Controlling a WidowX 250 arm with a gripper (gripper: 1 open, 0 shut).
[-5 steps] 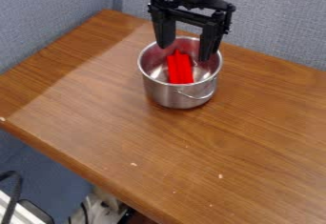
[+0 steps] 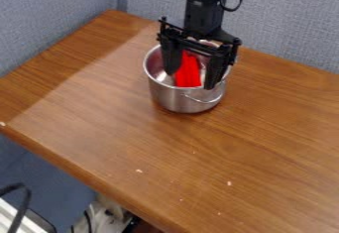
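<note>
A silver pot [image 2: 185, 97] stands on the wooden table near the middle of the camera view, a little toward the back. A red object [image 2: 188, 70] is inside it. The black gripper [image 2: 193, 66] hangs over and partly into the pot, open, with its fingers to either side of the red object. Whether the fingers touch the red object cannot be told.
The wooden table [image 2: 146, 166] is clear around the pot, with free room in front, left and right. Grey-blue padded walls [image 2: 47, 11] stand behind and to the left. Cables lie below the table's front left edge.
The open gripper has come down toward the red object in the pot. The pot appears in the same place.
</note>
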